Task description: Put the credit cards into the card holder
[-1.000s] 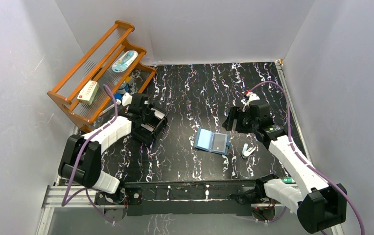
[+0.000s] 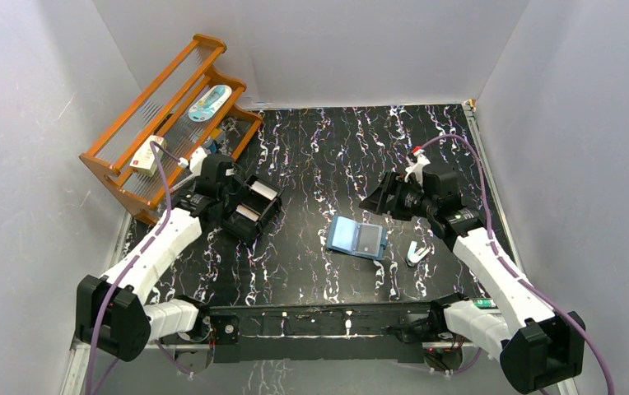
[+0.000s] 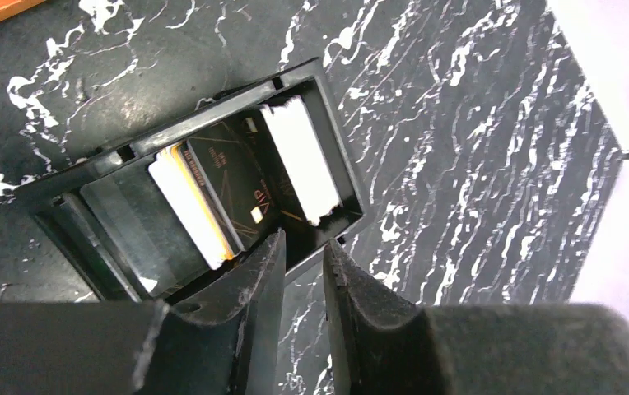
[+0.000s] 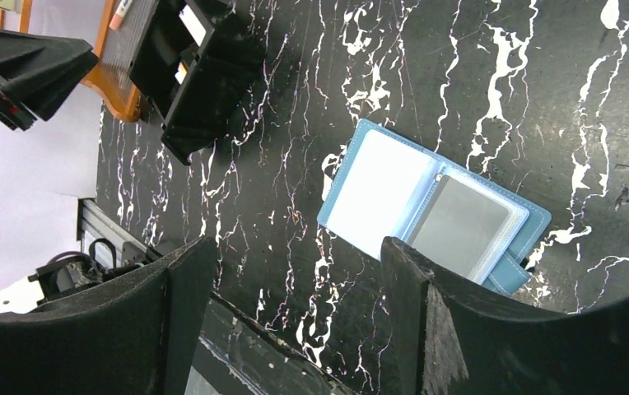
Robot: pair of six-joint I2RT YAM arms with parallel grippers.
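Observation:
A black box (image 3: 72, 181) stands at the left of the table, holding white cards (image 3: 299, 156) and a stack (image 3: 188, 210) of white, orange and dark cards. My left gripper hovers over it, fingertips slightly apart, nothing visible between them. The blue card holder (image 2: 346, 235) lies open in the middle front, with pale and grey sleeves in the right wrist view. My right gripper hangs open above and right of the holder, empty.
A wooden rack (image 2: 97, 160) with boxes fills the back left. A small white-and-grey object (image 2: 417, 253) lies right of the holder. The table's back middle is clear.
My left arm has pulled back up and leftward from over the box, revealing more of it. My right gripper has shifted slightly left.

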